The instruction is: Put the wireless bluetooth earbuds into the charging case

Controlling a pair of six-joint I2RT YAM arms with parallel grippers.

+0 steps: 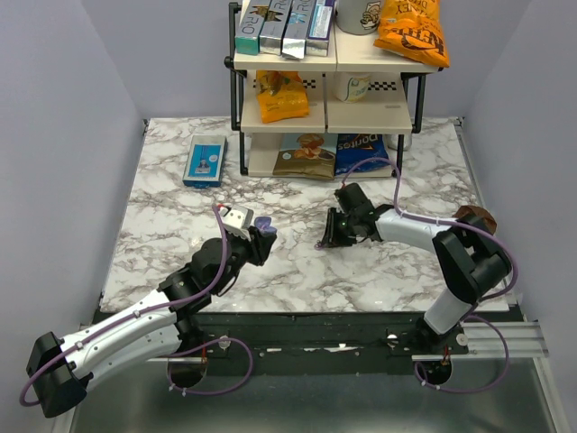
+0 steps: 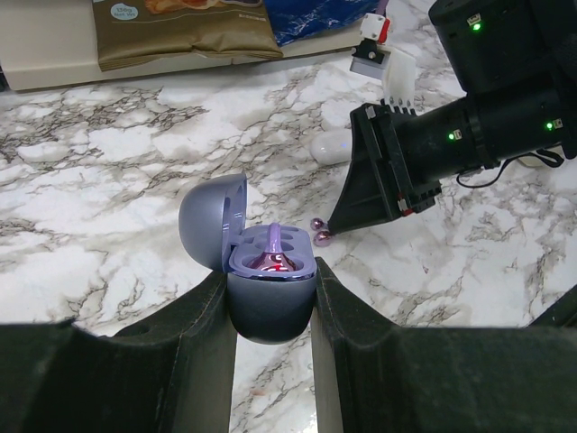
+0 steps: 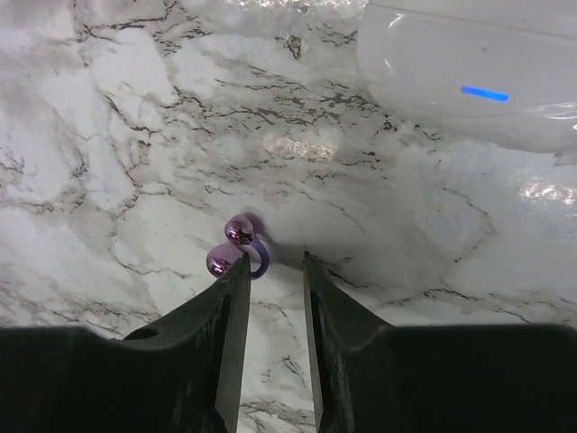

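My left gripper is shut on the lavender charging case [image 2: 271, 311], holding it above the table with its lid raised. Inside the case a purple earbud [image 2: 274, 242] shows, with a shiny pinkish part beneath its band. A second purple earbud [image 3: 242, 248], with two shiny rounded ends joined by a curved band, lies on the marble table. Low over it, my right gripper is open. In the right wrist view the earbud is mostly left of the left fingertip, its band just reaching the gap; whether they touch I cannot tell.
Behind both arms stands a shelf [image 1: 379, 108] with snack bags and boxes. A blue box [image 1: 206, 161] lies at the back left. Beyond the right gripper is a whitish rounded object [image 3: 478, 77]. Bare marble surrounds the earbud.
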